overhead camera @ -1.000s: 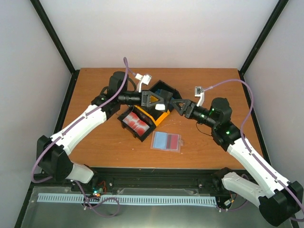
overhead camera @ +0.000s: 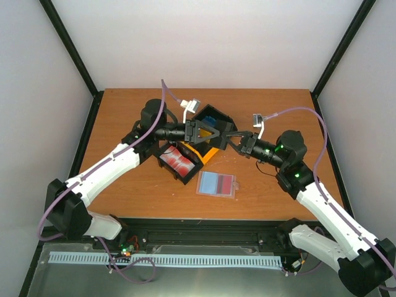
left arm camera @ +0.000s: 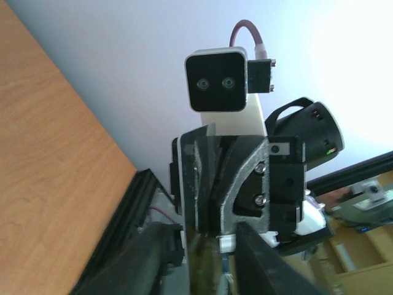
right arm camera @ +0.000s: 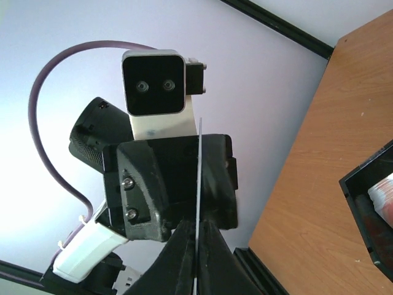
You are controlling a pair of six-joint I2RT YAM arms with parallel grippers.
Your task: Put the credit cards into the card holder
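A dark credit card (overhead camera: pixel 221 137) is held in mid-air between the two grippers in the top view. In the right wrist view the card (right arm camera: pixel 199 178) shows edge-on as a thin line, pinched by my right gripper, which is shut on it. My left gripper is open; its blurred fingers (left arm camera: pixel 138 261) stand apart, with the card's near part between them. A flat clear sleeve (overhead camera: pixel 216 184) with blue and red panels, apparently the card holder, lies on the table in front of the grippers.
Under the left arm and the card, a black box (overhead camera: pixel 178 162) with a red-and-white packet stands against a yellow tray (overhead camera: pixel 211 155) and another black box (overhead camera: pixel 213 110). The wooden table (overhead camera: pixel 142 192) is bare around the sleeve.
The right gripper was open beside the card and has closed on it. The left gripper has opened. The card's bright glare is gone in the top view.
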